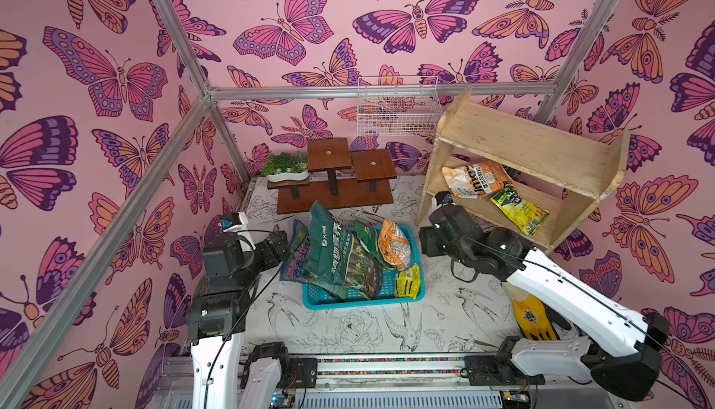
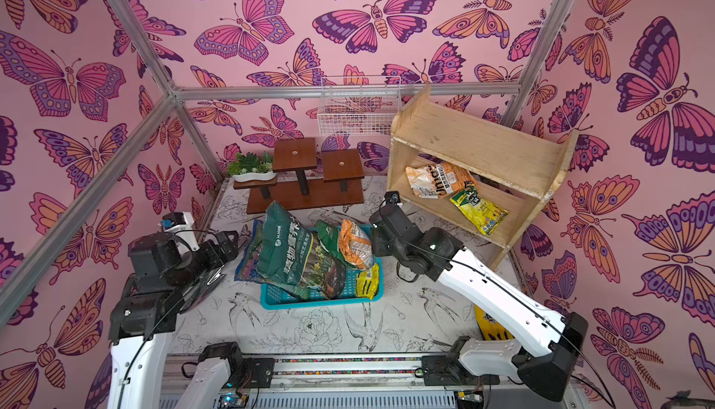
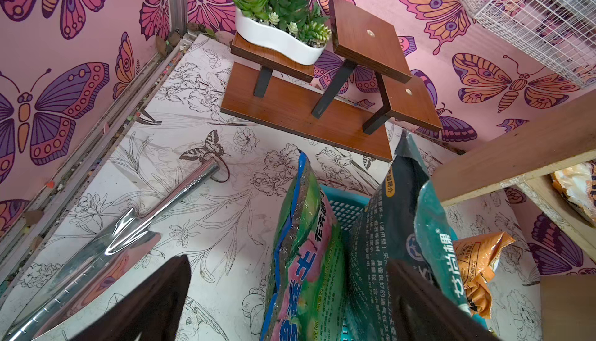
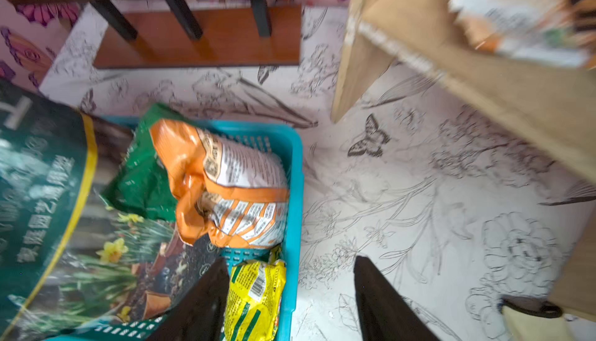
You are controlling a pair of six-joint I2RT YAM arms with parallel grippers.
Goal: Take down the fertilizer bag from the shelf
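Note:
On the lower board of the wooden shelf lie an orange-and-white bag and a yellow-green bag. A turquoise basket holds a large dark green bag, a colourful bag, an orange bag and a small yellow bag. Over the basket's right side, my right gripper has its fingers apart and nothing gripped; the yellow bag lies below it. My left gripper is open to the left of the basket, with the colourful bag beyond its fingers.
A brown tiered stand with a white planter is at the back. A shiny metal tool lies on the left. Yellow-black gloves rest at front right. Clear tabletop lies between basket and shelf.

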